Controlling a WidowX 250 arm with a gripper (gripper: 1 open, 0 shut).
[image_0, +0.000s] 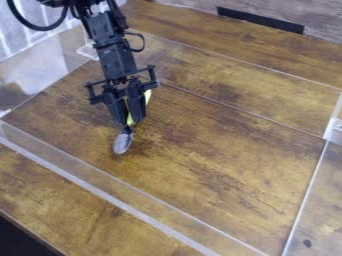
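The black robot gripper (128, 112) hangs from the upper left, low over the wooden floor of a clear-walled area. It is shut on a spoon, whose silver bowl (123, 142) points down toward the viewer below the fingers. A yellow-green piece, apparently the spoon's handle, shows behind and between the fingers, largely hidden by the gripper. Whether the spoon's bowl touches the wood cannot be told.
Clear plastic walls (147, 221) border the wooden surface (227, 160) on several sides. The middle and right of the enclosed area are bare.
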